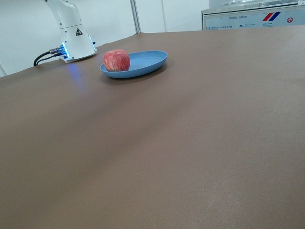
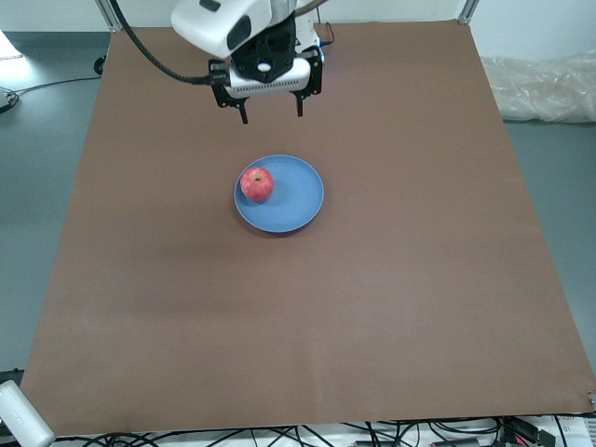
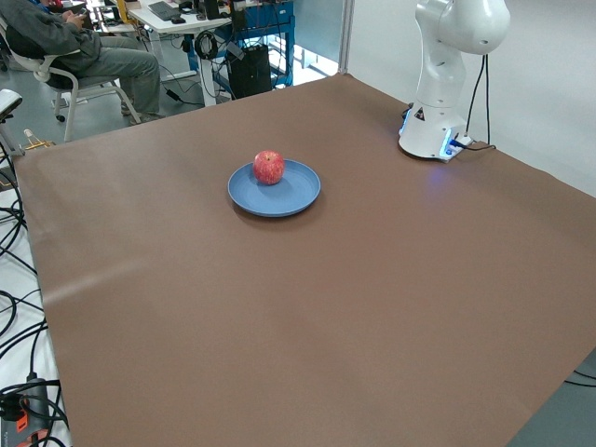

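Note:
A red apple (image 2: 257, 183) rests on the left part of a blue plate (image 2: 293, 200) near the middle of the brown table (image 2: 307, 317); both also show in the top view (image 1: 116, 60) and right view (image 3: 269, 168). The white arm's gripper (image 2: 272, 113) is raised above and behind the plate in the left view, its two black fingers apart and empty, clear of the apple. In the top and right views the arm's base stands at the table's back, and the gripper is out of frame.
The table around the plate is bare. Cables run along the table's edge (image 3: 37, 279) in the right view. A seated person (image 3: 84, 60) is beyond the table.

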